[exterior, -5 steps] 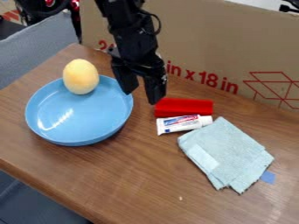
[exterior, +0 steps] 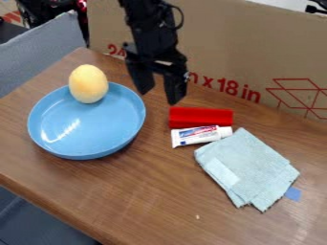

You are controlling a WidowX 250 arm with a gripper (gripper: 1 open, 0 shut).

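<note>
My black gripper (exterior: 156, 84) hangs above the table, its two fingers apart, between the blue plate and the red block, with nothing visible between them. The blue plate (exterior: 86, 132) lies at the left, with a yellow egg-shaped object (exterior: 88, 83) at its back edge. A red block (exterior: 201, 117) lies to the right of the gripper, and a white tube (exterior: 201, 135) lies just in front of it. A folded light-blue cloth (exterior: 250, 167) lies at the front right.
A cardboard box (exterior: 262, 57) stands along the back. The wooden table (exterior: 147, 206) is otherwise bare at the front. Its edge drops away at the lower left.
My gripper has moved a little upward and slightly toward the back. The objects on the table look unchanged.
</note>
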